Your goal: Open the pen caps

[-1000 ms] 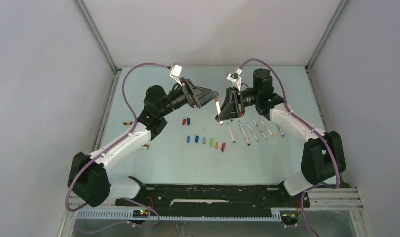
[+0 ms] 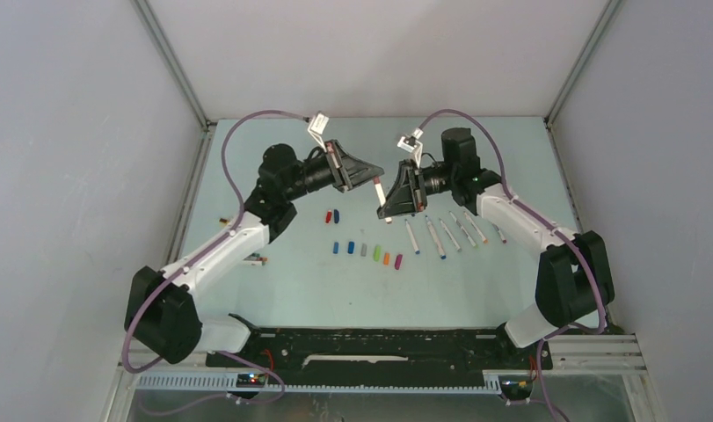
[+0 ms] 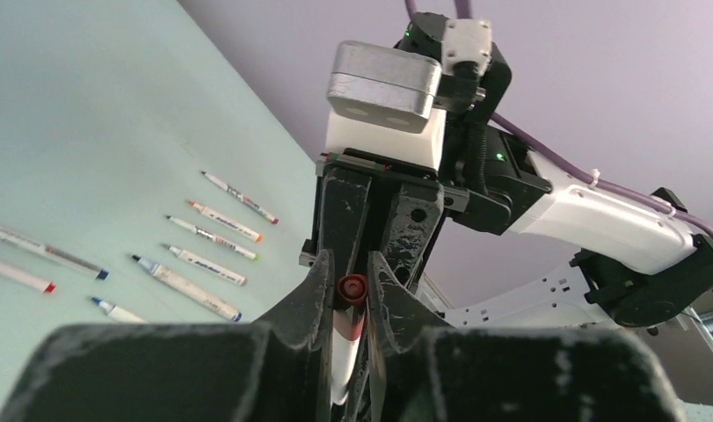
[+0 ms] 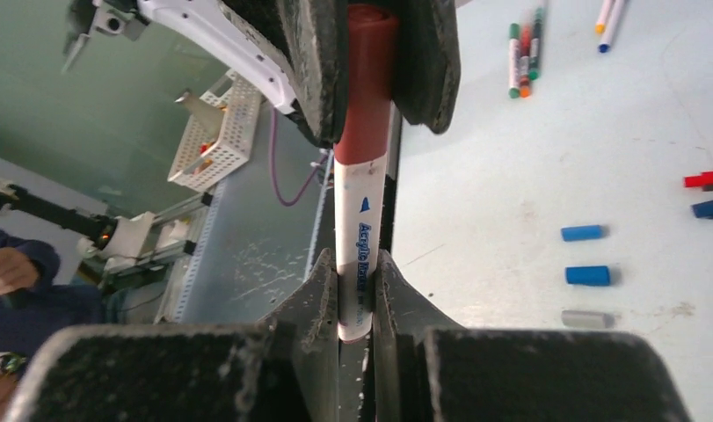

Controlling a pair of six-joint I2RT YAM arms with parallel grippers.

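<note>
A white marker [image 4: 360, 237] with a red cap [image 4: 365, 88] is held upright between the grippers over the table. My right gripper is shut on its white barrel at the lower end. My left gripper [image 2: 370, 176] is at the red cap end; in the left wrist view its fingertips [image 3: 352, 290] sit either side of the cap's top. Whether they grip it firmly is hard to tell.
On the table [image 2: 352, 299] lie a row of coloured caps [image 2: 376, 252], red and blue caps [image 2: 329, 217], uncapped pens [image 2: 433, 237] at the right and markers [image 4: 513, 61] at the left. The front middle is clear.
Both grippers, with the marker between them, have shifted slightly left in the top view.
</note>
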